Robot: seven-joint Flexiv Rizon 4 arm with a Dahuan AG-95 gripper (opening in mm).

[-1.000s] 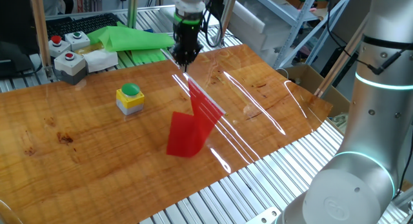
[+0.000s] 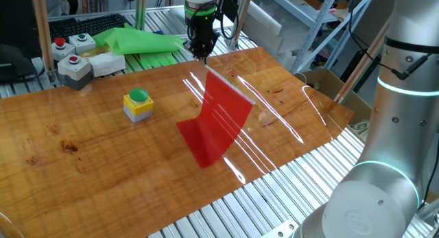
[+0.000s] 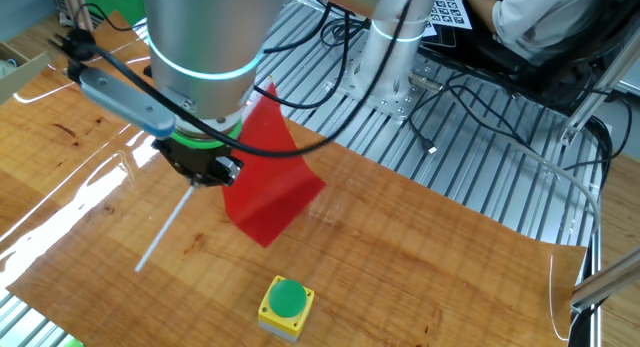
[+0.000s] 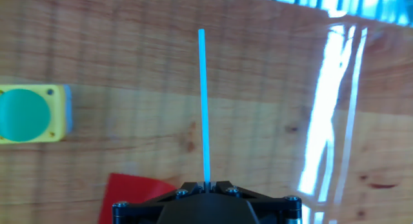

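A thin white stick (image 3: 165, 227) with a red flag (image 2: 223, 118) on one end is held by my gripper (image 3: 194, 183), which is shut around the stick partway along it. In the wrist view the bare end of the stick points away from the gripper, looking bluish, while a corner of the red cloth (image 4: 132, 193) shows beside the fingers. The flag hangs down from its side of the stick above the wooden table, its lower part bent to one side. Whether its lower edge touches the wood I cannot tell.
A yellow box with a green button (image 2: 138, 104) stands on the wooden sheet (image 2: 82, 162). Several grey button boxes (image 2: 74, 70) and a green cloth (image 2: 140, 40) lie at the back left. The left and front of the table are clear.
In exterior view 1 my gripper has moved slightly up and right with the stick. The flag's upper edge has risen and shifted right, and the cloth hangs straighter.
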